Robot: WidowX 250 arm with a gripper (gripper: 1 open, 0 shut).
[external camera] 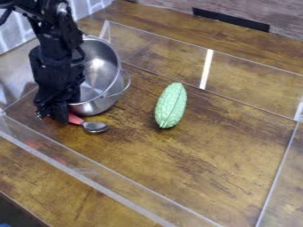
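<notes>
My black gripper [59, 106] is at the left, low against the front-left of a steel pot [99, 68], hiding part of it. A utensil with a red handle [76, 118] and a silver spoon-like head [95, 126] lies under and right of the gripper, its handle partly hidden by the fingers. Whether the fingers are closed on the handle cannot be seen.
A pale green oblong vegetable-like object [171, 105] lies right of the pot. The wooden table [219, 168] is clear to the right and front. Transparent edges run along the near and right sides.
</notes>
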